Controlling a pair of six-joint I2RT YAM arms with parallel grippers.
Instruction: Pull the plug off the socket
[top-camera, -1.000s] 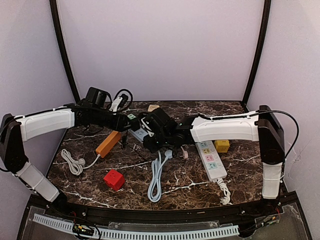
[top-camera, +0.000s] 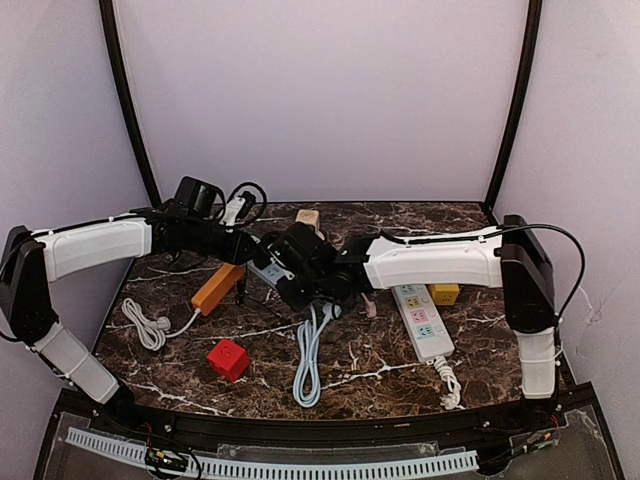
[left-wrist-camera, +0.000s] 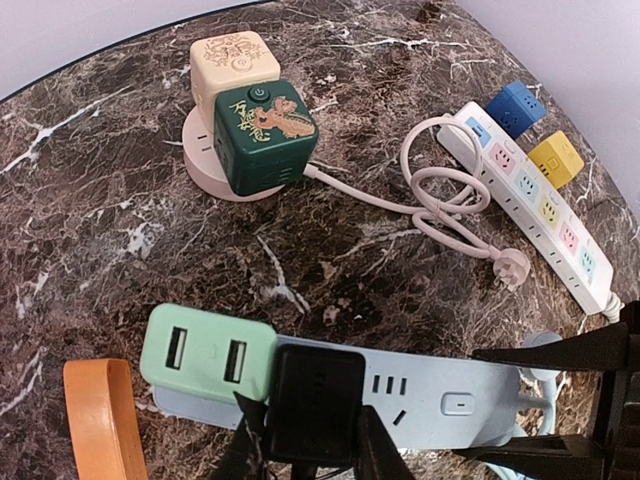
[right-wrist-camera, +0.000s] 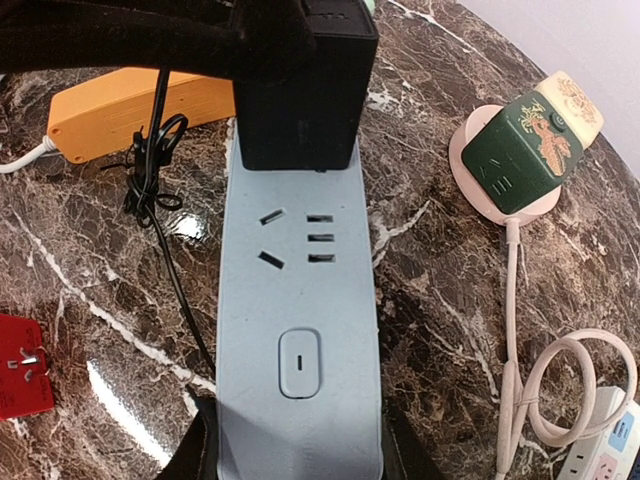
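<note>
A black plug (left-wrist-camera: 318, 405) sits on the pale blue power strip (right-wrist-camera: 300, 220), beside a mint green block (left-wrist-camera: 208, 352) at the strip's other end. My left gripper is shut on the plug; one dark finger of it crosses the top of the right wrist view. Around the strip's free end stands my right gripper, its fingers (right-wrist-camera: 400, 445) on either side close to the strip's edges. It is part open, and whether it touches the strip is hard to tell. In the top view both grippers hide most of the strip.
An orange strip (top-camera: 216, 289) lies to the left, and a red cube (top-camera: 228, 360) in front. Behind stands a pink base with a green cube (left-wrist-camera: 265, 135). At right is a white strip (top-camera: 424, 325) with a yellow cube (top-camera: 444, 294). Black cable (right-wrist-camera: 172, 260) trails beside the blue strip.
The left arm has stayed almost still.
</note>
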